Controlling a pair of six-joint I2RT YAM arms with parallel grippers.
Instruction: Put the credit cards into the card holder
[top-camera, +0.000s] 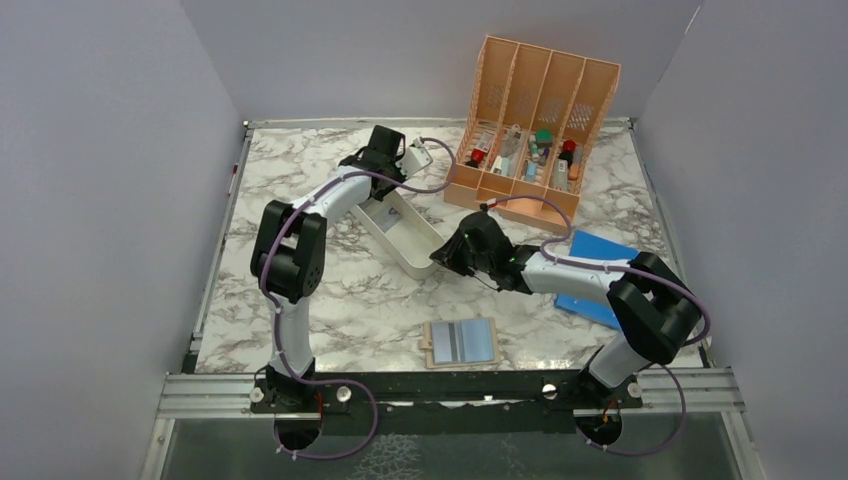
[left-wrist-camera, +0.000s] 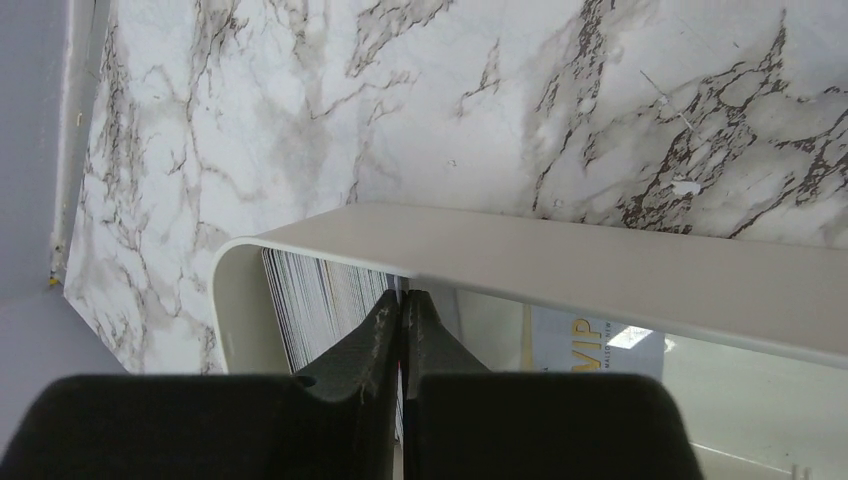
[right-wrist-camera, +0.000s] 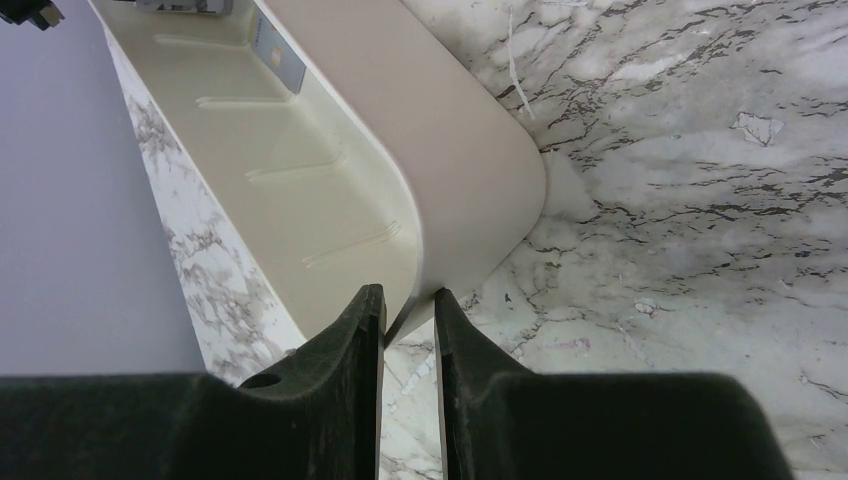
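Observation:
The long cream card holder (top-camera: 412, 236) lies slanted on the table. At its far left end stands a packed row of cards (left-wrist-camera: 325, 300), seen edge-on in the left wrist view. A grey card marked VIP (left-wrist-camera: 590, 340) lies inside, to the right of that row. My left gripper is shut, its tips against the row's right side, just inside the holder's rim; nothing clearly shows between them. In the right wrist view my right gripper pinches the wall at the holder's near end, one finger inside and one outside.
An open peach-coloured plastic case (top-camera: 515, 195) with several small items stands at the back right. A blue board (top-camera: 600, 250) lies under the right arm. On the front table rests a light board with blue-grey panels (top-camera: 462, 343). Bare marble surrounds it.

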